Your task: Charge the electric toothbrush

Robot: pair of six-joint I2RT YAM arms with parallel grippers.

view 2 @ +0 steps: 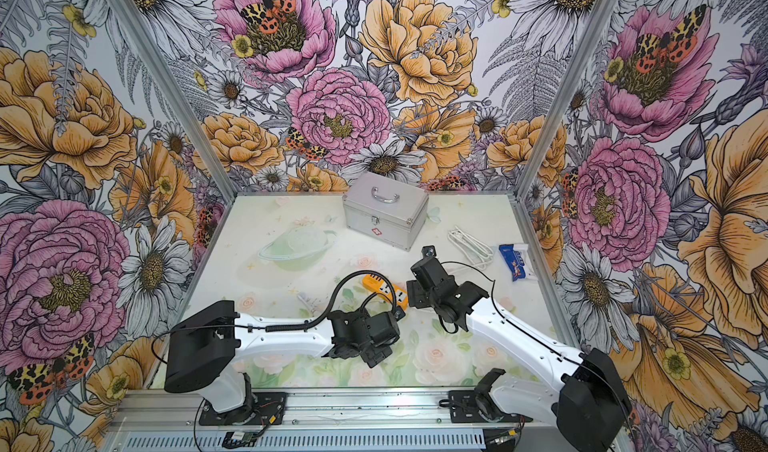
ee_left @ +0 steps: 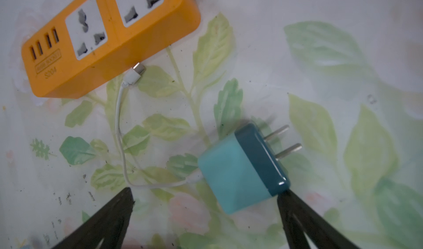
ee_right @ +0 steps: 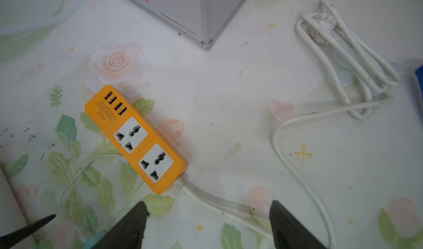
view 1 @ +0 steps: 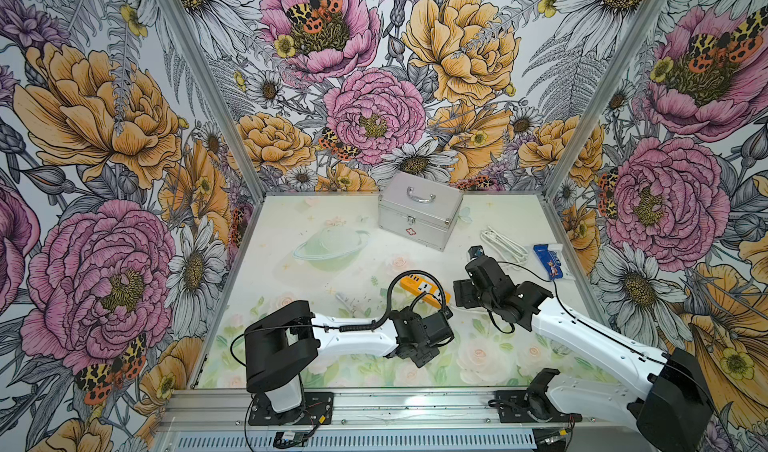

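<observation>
A teal charger plug (ee_left: 238,169) with two prongs lies between the open fingers of my left gripper, seen from just above; it holds nothing. A white cable runs from it to a loose connector (ee_left: 134,72) beside the orange power strip (ee_left: 110,37). The strip (ee_right: 134,139) lies left of centre in the right wrist view, below my right gripper, whose fingers are apart with nothing between. I cannot make out an electric toothbrush clearly.
A silver case (view 1: 420,212) stands at the back, a pale green ringed shape (view 1: 328,248) at back left. A coiled white cord (ee_right: 348,59) and a blue packet (view 1: 549,261) lie on the right of the table.
</observation>
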